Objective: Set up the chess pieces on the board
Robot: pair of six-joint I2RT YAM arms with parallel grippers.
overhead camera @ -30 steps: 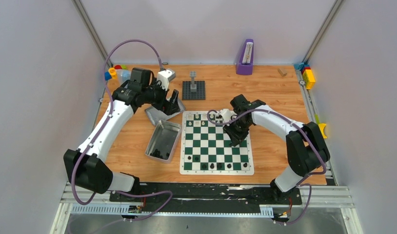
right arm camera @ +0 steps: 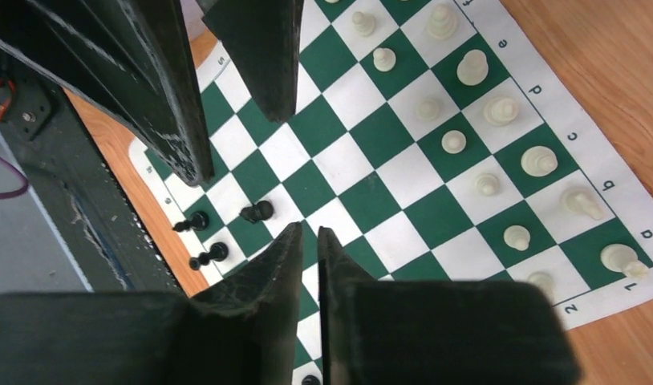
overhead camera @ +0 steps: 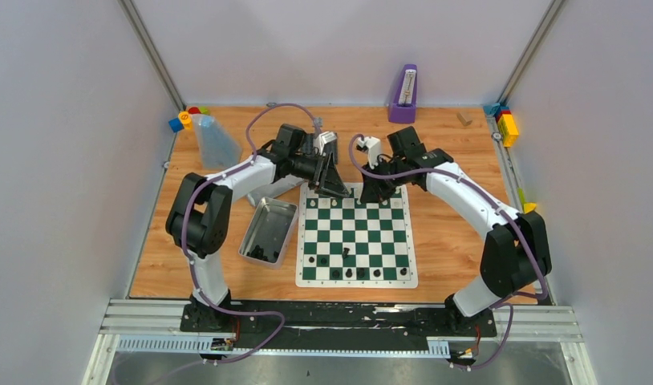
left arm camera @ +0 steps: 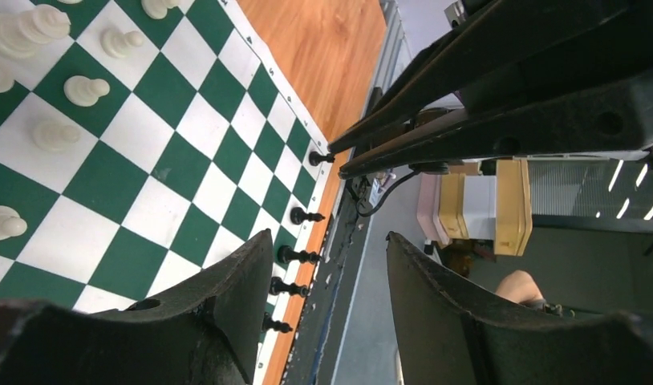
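The green-and-white chessboard carries white pieces along the far rows and black pieces along the near edge. One black piece stands farther in. My left gripper is over the board's far-left part; in its wrist view the fingertips stand apart with no piece visible between them. My right gripper is just to its right, above the white pieces. In the right wrist view its fingertips almost meet, with no piece visible between them. The other arm's dark fingers reach into each wrist view from the top.
A metal tray with dark pieces sits left of the board. Behind it lie a grey bag and a clear bag. A purple metronome stands at the back. The table right of the board is mostly clear.
My left gripper has moved right and down over the board's far edge, near the right gripper. The right gripper has moved back and slightly left from over the board's middle right.
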